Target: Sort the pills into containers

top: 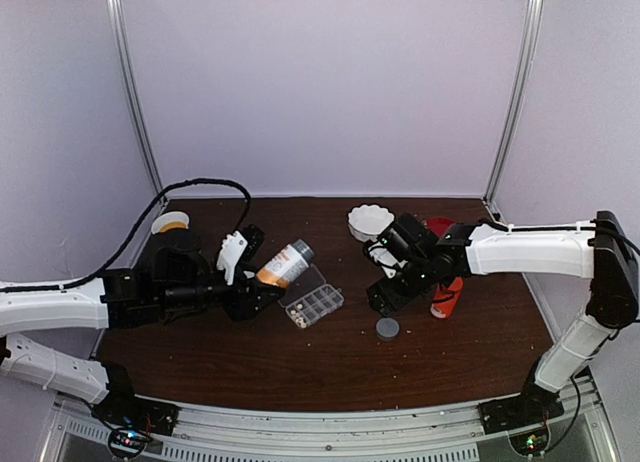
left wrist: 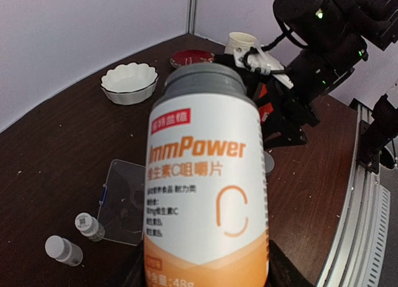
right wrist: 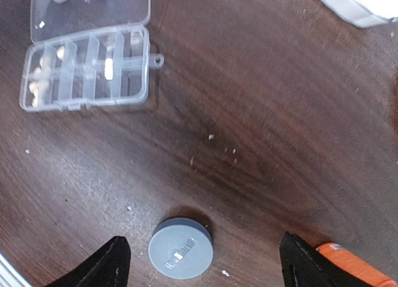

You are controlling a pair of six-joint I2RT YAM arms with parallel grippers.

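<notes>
My left gripper (top: 262,290) is shut on a white and orange bottle (left wrist: 205,169), held tilted above the table with its grey top end pointing up and right. Below it, the clear pill box (right wrist: 93,69) lies with its lid open. Several whitish pills (right wrist: 38,87) sit in its end compartments, and a white glare (right wrist: 109,68) shows nearer the middle. A round grey cap (right wrist: 180,250) rests on the table. My right gripper stands open above the cap, which appears between its fingers in the right wrist view.
Two small white-capped vials (left wrist: 64,250) stand beside the box. At the back are a white scalloped bowl (top: 371,221) and a red bowl (top: 438,225). A red-orange container (top: 446,300) is close to the right arm; a cup (top: 171,222) stands far left. The front table is clear.
</notes>
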